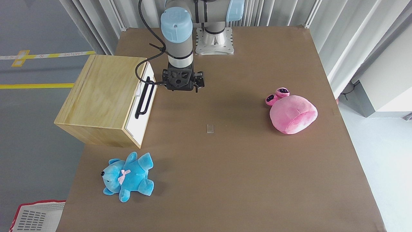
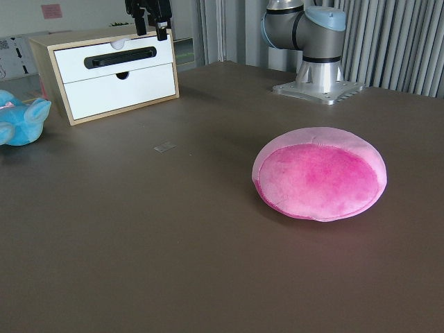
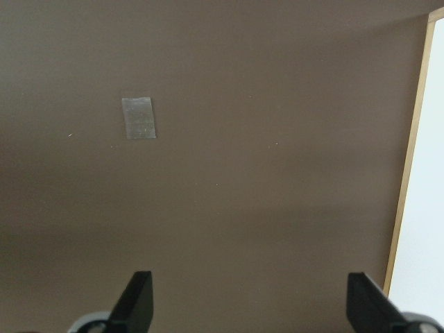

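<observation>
A wooden two-drawer cabinet (image 1: 94, 92) sits at the left, its white drawer fronts (image 2: 118, 94) shut, the upper one with a black handle (image 2: 118, 60). My gripper is open and empty, raised just off the cabinet's drawer side, toward the back. A blue teddy bear (image 1: 131, 176) with a pink bow lies in front of the cabinet. A pink plush toy (image 1: 293, 116) with big eyes on stalks sits at the right of the table.
The brown table (image 1: 239, 174) is clear in the middle and front apart from a small transparent patch (image 1: 210, 129). A red-rimmed white basket (image 1: 38, 216) is on the floor at the front left.
</observation>
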